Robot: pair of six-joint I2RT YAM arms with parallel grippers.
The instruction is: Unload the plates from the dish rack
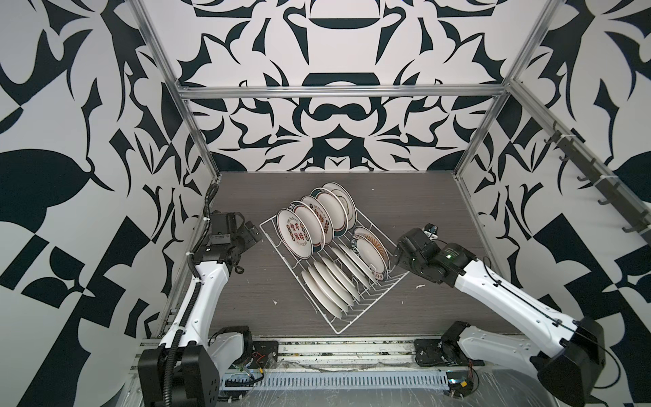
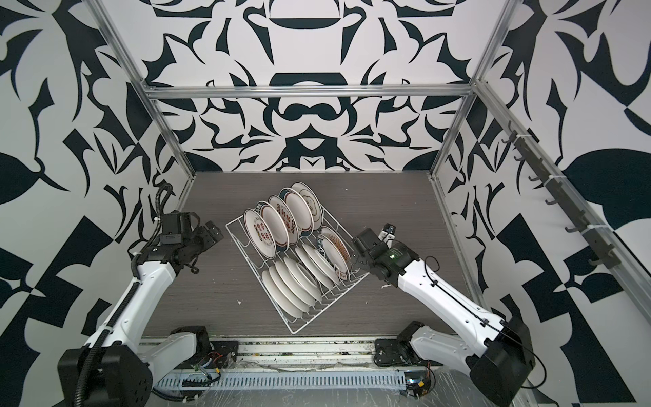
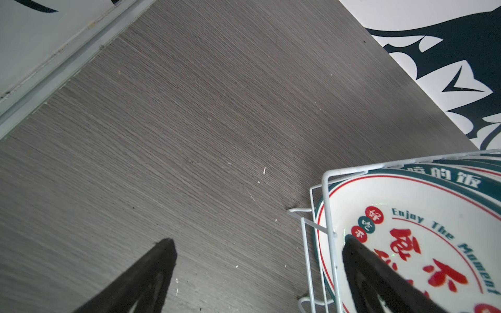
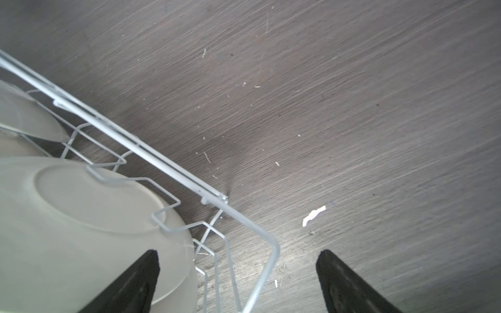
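A white wire dish rack stands turned at an angle mid-table, holding two rows of upright plates. Patterned plates with red print and green rims fill the back left row. In the front row lean plain white plates, and a pair of patterned plates sits at its right end. My left gripper is open just off the rack's left corner; one finger overlaps the nearest printed plate in the left wrist view. At the rack's right corner my right gripper stands open, the corner wire between its fingers in view, a white plate beside it.
The dark wooden table is bare behind the rack and at both sides. Patterned walls enclose it. A rail with hooks runs along the right wall. Small white scraps lie on the tabletop.
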